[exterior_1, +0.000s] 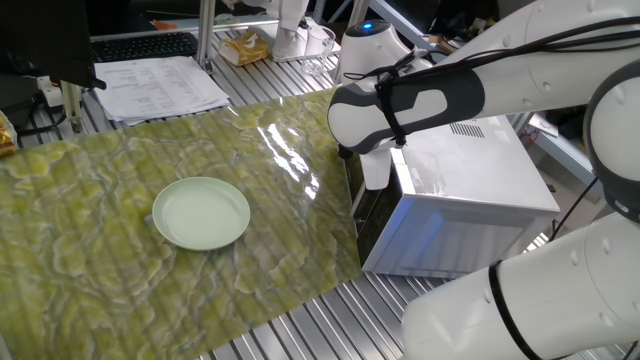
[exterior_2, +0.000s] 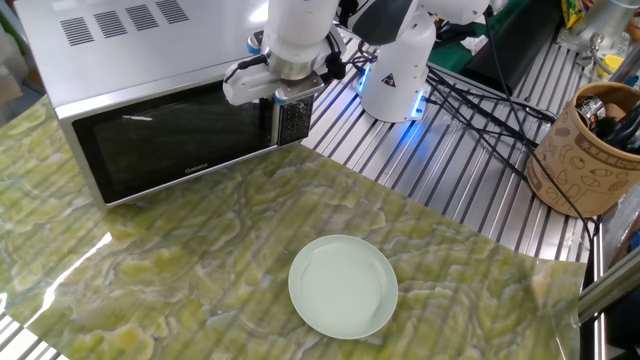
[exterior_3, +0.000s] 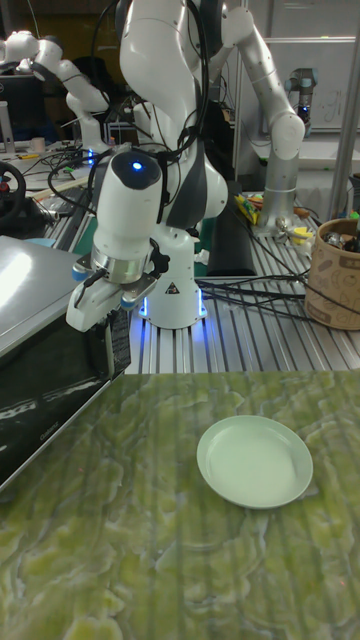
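Observation:
A white and silver microwave (exterior_2: 160, 45) stands with its dark glass door (exterior_2: 180, 140) closed against the body. My gripper (exterior_2: 278, 108) is at the right side of that door, close to the upright handle (exterior_2: 276, 125). From exterior view 3 the white hand (exterior_3: 94, 305) hangs tilted in front of the microwave's near corner. The fingertips are too hidden to show whether they touch or hold the handle. On the green marbled mat lies a pale green round plate (exterior_1: 202, 214), empty and apart from the gripper.
The marbled mat (exterior_1: 90, 270) is bare around the plate. A brown patterned bucket (exterior_2: 585, 150) with items in it stands beyond the mat on the slatted metal table (exterior_2: 450, 170). Papers (exterior_1: 160, 88) and a keyboard (exterior_1: 144, 46) lie at the far left in exterior view 1.

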